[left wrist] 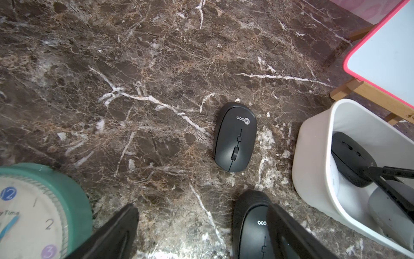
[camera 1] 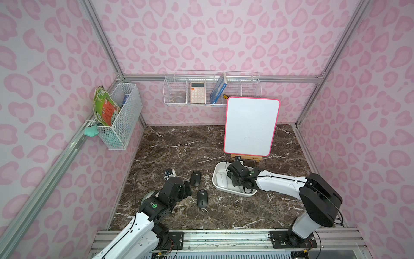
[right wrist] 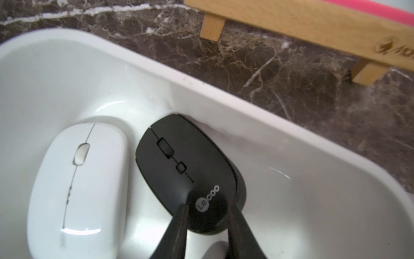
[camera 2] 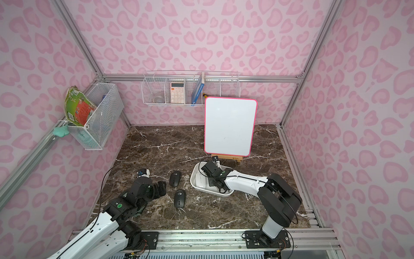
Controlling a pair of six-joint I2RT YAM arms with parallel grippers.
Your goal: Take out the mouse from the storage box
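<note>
A white storage box [camera 1: 220, 187] stands on the dark marble table, right of centre. Inside it, a black mouse [right wrist: 189, 164] lies against the far wall, with a white mouse [right wrist: 79, 185] to its left. My right gripper is down in the box, its narrow fingers apart at the logo end of the black mouse. Whether they touch it I cannot tell. Another pale rounded thing [right wrist: 215, 250] shows partly beneath these fingers. Over the table left of the box, my left gripper [camera 1: 179, 183] hangs open with nothing between its fingers.
Two black mice, a farther one [left wrist: 235, 138] and a nearer one [left wrist: 254, 228], lie left of the box. A green clock [left wrist: 82, 202] is at the left. Close behind the box stands a whiteboard [camera 1: 251, 125] on wooden feet. The back left tabletop is bare.
</note>
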